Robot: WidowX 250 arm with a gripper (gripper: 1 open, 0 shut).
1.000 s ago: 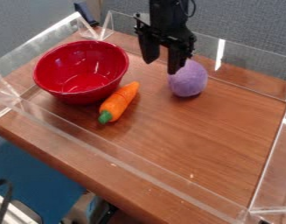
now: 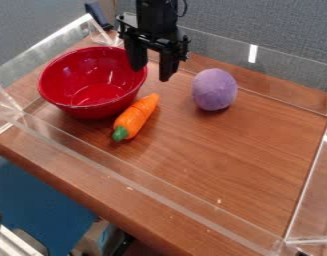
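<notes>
My black gripper (image 2: 152, 62) hangs at the back of the table, over the right rim of a red bowl (image 2: 86, 90), its fingers pointing down and apart, open, with nothing seen between them. An orange toy carrot (image 2: 136, 115) with a green tip lies just right of the bowl, toward the front. A purple ball (image 2: 214, 89) sits to the right of the gripper and carrot, on the wooden table.
Clear plastic walls edge the wooden table (image 2: 226, 170). The right and front parts of the tabletop are free. A grey wall stands behind, and blue floor shows at the lower left.
My gripper has moved left, away from above the purple ball toward the red bowl. The bowl, carrot and ball have stayed in place.
</notes>
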